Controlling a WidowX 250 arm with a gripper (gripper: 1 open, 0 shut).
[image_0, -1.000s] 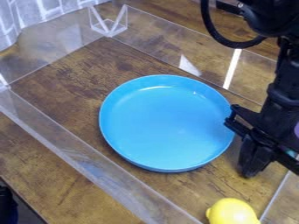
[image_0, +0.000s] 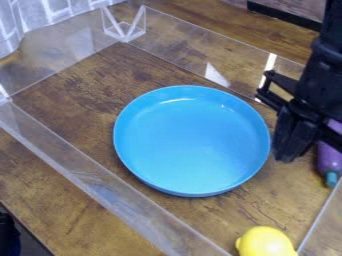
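Note:
A blue round plate (image_0: 189, 138) lies on the wooden surface in the middle. My gripper (image_0: 286, 150) is at the plate's right side, its dark body filling the upper right of the view; its fingertips point down and I see nothing held between them. A purple object (image_0: 326, 165) shows partly behind the gripper at the right edge. A yellow object (image_0: 265, 244) sits at the bottom edge, below and right of the plate.
Clear plastic walls (image_0: 123, 28) border the wooden area on several sides. Bare wood lies left of the plate and between the plate and the yellow object.
My gripper has risen from lower beside the plate's right, and more of the purple object now shows. The plate and yellow object look unmoved.

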